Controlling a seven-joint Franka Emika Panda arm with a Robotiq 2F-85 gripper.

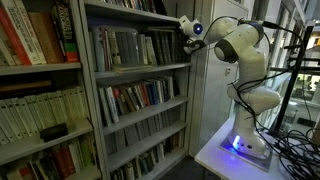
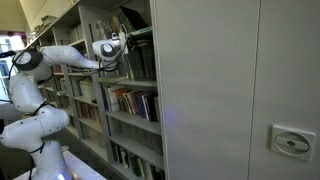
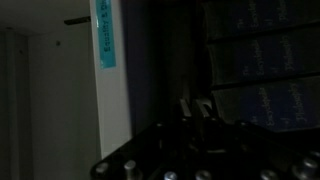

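Observation:
High in the bookcase, my gripper (image 1: pixel 187 45) reaches to the right end of a row of dark books (image 1: pixel 160 47). From the other side, the gripper (image 2: pixel 124 42) appears close to the dark volumes (image 2: pixel 143 62) on that upper shelf. In the dim wrist view, the fingers (image 3: pixel 186 108) look close together, beside dark books with blue lettering (image 3: pixel 265 65). Whether anything lies between them is too dark to make out. A pale upright panel with a blue label (image 3: pixel 106 35) stands to the left.
Other shelves hold many books, such as the row (image 1: pixel 138 97) one level down. The shelf's side panel (image 2: pixel 160 90) borders a wide grey wall (image 2: pixel 215 90). A white table (image 1: pixel 220 155) carries the arm's base, with cables (image 1: pixel 295 150) beside it.

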